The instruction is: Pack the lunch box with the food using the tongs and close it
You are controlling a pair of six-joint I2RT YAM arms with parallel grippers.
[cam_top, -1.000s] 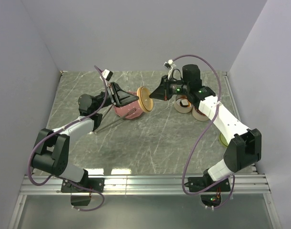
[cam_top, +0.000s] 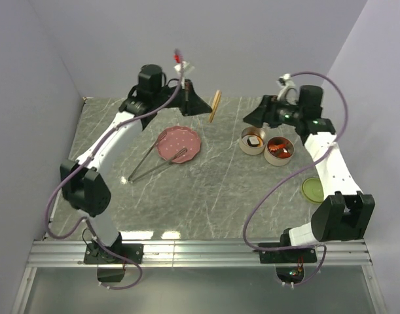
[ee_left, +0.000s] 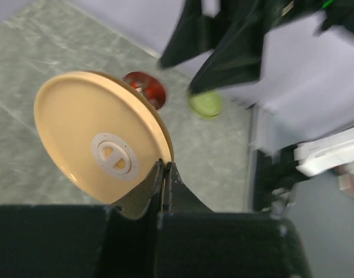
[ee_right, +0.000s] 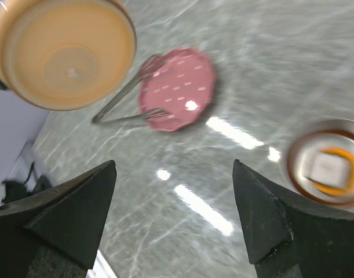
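A round tan lid (cam_top: 214,106) with a small white knob hangs upright in the air; my left gripper is shut on its rim. My right gripper (cam_top: 256,112) stands open to the right of it, above two round containers, one (cam_top: 252,148) with orange and white contents, the other (cam_top: 278,161) with red food. A pink dotted plate (cam_top: 181,138) lies left of centre, with two long grey utensils (cam_top: 147,171) across its edge.
A green plate (cam_top: 312,190) lies at the right edge. The front middle of the marble table (cam_top: 213,203) is clear. Walls stand at the back and sides.
My left gripper has moved toward the back and to the right with the lid, which now stands more edge-on. My right gripper has backed away to the right and opened, leaving the lid.
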